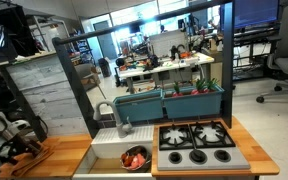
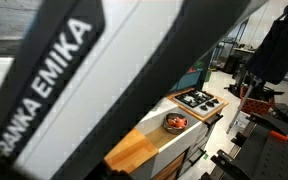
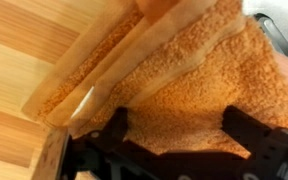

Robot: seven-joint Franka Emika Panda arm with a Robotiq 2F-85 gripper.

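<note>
An orange towel (image 1: 29, 160) lies bunched on the wooden counter at the far left in exterior view 1. Seen from the wrist, the towel (image 3: 174, 80) fills most of the picture, with folds running diagonally across its upper left. My gripper is open over it, its two dark fingertips wide apart at or very near the cloth; contact cannot be told. Exterior view 1 shows the gripper (image 1: 22, 146) small and dark at the towel. In exterior view 2 the white arm (image 2: 74, 80) covers the left side and hides the towel.
Bare wooden counter (image 1: 69, 152) lies right of the towel. Beyond it come the sink (image 1: 106, 150), a metal bowl with red items (image 1: 136, 158) and a stove (image 1: 198, 146). Blue bins (image 1: 192, 104) stand behind. A dark post slants up near the counter's left part.
</note>
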